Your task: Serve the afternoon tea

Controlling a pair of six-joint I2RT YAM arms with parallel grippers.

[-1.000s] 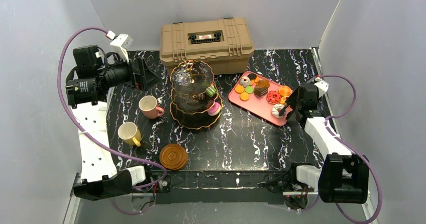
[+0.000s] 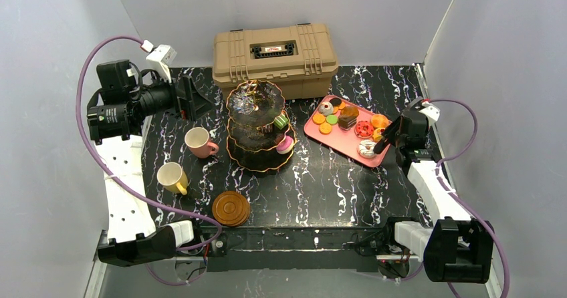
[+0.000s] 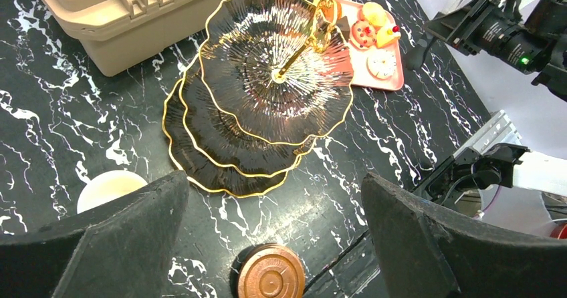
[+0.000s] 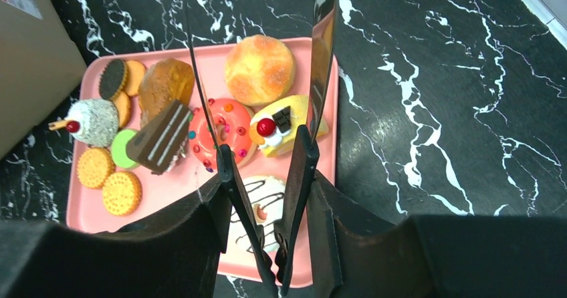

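My left gripper (image 2: 194, 103) hangs open and empty above the left side of the table. The right gripper has its fingers around a pair of tongs, with metal arms (image 4: 323, 51) and black ends (image 4: 301, 171). Those ends lie close together over the white striped donut (image 4: 261, 192), which they partly hide; I cannot tell whether they touch it. The donut lies on the pink tray (image 2: 341, 150). Beside it are a red donut (image 4: 229, 129), a yellow cake (image 4: 275, 147) and a round bun (image 4: 259, 69). The three-tier stand (image 2: 251, 161) bears a green-striped piece (image 2: 281, 121) and a pink one (image 2: 285, 144).
Two cups, pink (image 2: 198, 141) and yellow (image 2: 172, 177), stand left of the stand, with brown coasters (image 2: 231, 208) in front. A tan toolbox (image 2: 275, 51) stands behind. Bare tabletop lies in front of the tray.
My right gripper and tongs have shifted slightly to the right in the top view. The white donut sits slightly further left than a second ago. My left arm has stayed still.
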